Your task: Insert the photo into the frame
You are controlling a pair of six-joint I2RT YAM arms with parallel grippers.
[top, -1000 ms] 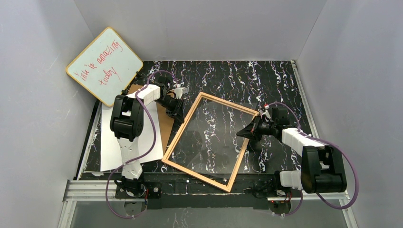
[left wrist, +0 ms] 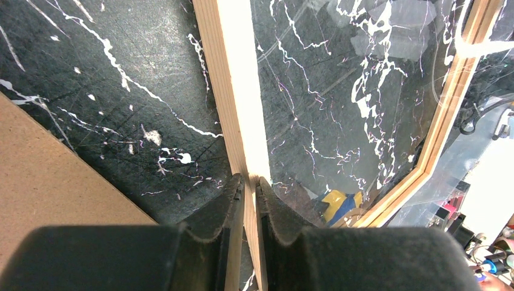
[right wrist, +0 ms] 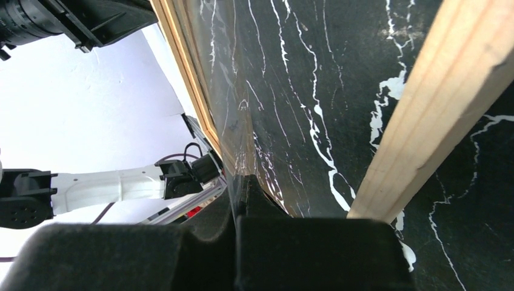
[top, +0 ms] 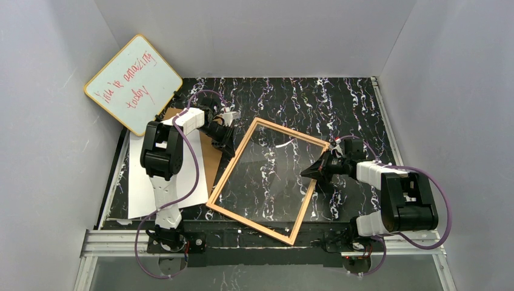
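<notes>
A wooden frame (top: 273,228) lies slanted on the dark marbled table. Over its left bar (left wrist: 248,121) stands my left gripper, its fingertips on the bar and a narrow gap between them, through which wood and table show. At the frame's right bar (right wrist: 433,109), my right gripper is shut on a clear sheet (right wrist: 232,85), which rises from its fingers. Glare marks this sheet (top: 285,144) inside the frame in the top view. A white sheet (top: 137,182), perhaps the photo, lies at left, partly under the left arm.
A brown board (top: 210,163) lies by the white sheet, close to the frame's left bar. A whiteboard (top: 133,85) with red writing leans at the back left. Behind the frame and at the back right the table is clear.
My right arm has shifted slightly to the left, and a bright glare streak has appeared on the clear sheet. Frame and left arm look unmoved.
</notes>
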